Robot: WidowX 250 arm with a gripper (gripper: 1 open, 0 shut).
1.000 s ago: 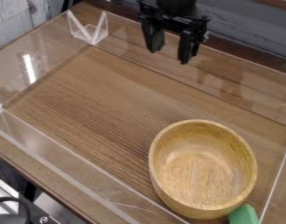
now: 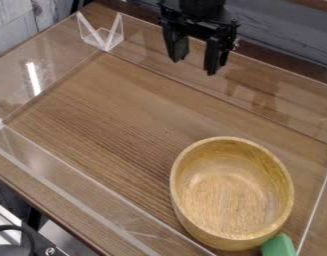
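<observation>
My gripper [image 2: 197,52] hangs at the top centre of the camera view, black, its two fingers apart and open, with nothing seen between them. Below it to the right, a large round yellow bowl [image 2: 231,227] sits empty on the wooden table [image 2: 99,130], well apart from the gripper.
A green object [image 2: 278,247] lies by the bowl at the lower right corner. A clear wire-like holder [image 2: 102,32] stands at the top left. Clear edging runs along the table's sides, and a black cable lies at the lower left. The middle of the table is free.
My gripper has shifted very slightly; the bowl and the other objects stay in place.
</observation>
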